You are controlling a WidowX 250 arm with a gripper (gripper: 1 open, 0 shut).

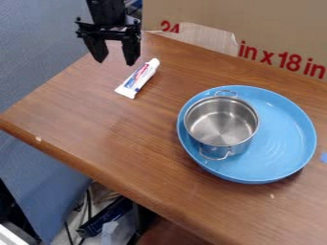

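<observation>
A black gripper (pixel 113 50) hangs at the top left, above the table's far-left part, with its two fingers apart and nothing visible between them. Below and right of it a white toothpaste tube (pixel 137 78) with red and blue print lies on the wooden table (pixel 115 144). On the right a steel pot (pixel 220 126) with wire handles stands on a blue plate (pixel 281 144).
A cardboard box (pixel 269 24) fills the back right, with a pale piece (pixel 198 38) at its foot. The table's left and near middle are clear. Cables and other items lie below the table's left edge.
</observation>
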